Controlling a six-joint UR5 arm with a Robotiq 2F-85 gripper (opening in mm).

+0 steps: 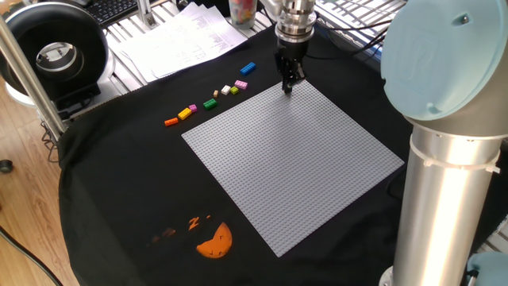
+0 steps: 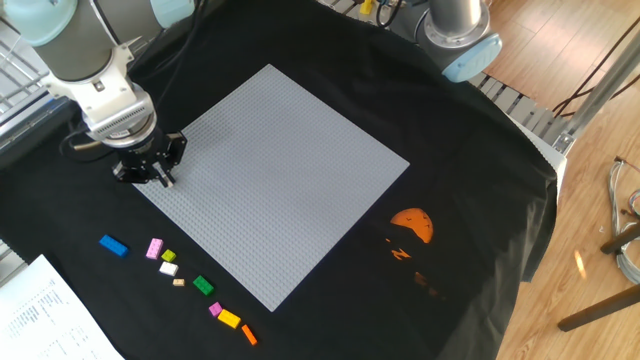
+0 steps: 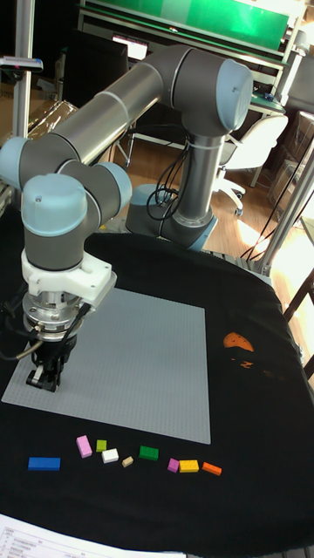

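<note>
A large grey studded baseplate (image 1: 294, 167) lies bare on the black cloth. My gripper (image 1: 288, 87) points down at the plate's corner closest to the blue brick, its tips at or just above the surface. In exterior view 2 the black fingers (image 2: 166, 180) come close together over that corner, and whether anything is between them is too small to tell. Loose bricks lie in a row beside the plate: blue (image 3: 44, 463), pink (image 3: 85, 446), lime (image 3: 101, 445), white (image 3: 111, 456), tan (image 3: 127, 461), green (image 3: 148, 452), purple (image 3: 173, 465), yellow (image 3: 188, 466) and orange (image 3: 212, 468).
An orange printed mark (image 2: 412, 225) shows on the cloth on another side of the plate. Paper sheets (image 1: 182, 40) lie beyond the brick row. The arm's base stands past the plate's far side in exterior view 3. Most of the plate is clear.
</note>
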